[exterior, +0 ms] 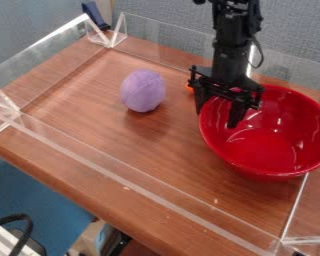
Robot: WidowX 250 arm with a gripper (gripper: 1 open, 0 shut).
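Note:
My black gripper (227, 98) reaches down from the top centre to the upper left part of a large red bowl (267, 142), its fingertips over or inside the rim. Whether it is open or shut, and whether anything is between its fingers, I cannot tell. A small orange object (192, 90) is partly hidden behind the gripper. A purple ball (143, 91) lies on the wooden table to the left of the bowl.
Clear plastic walls edge the wooden table (109, 160). The bowl fills much of the right side. Free table lies at the left and in front. A dark cable loops at the bottom left, off the table.

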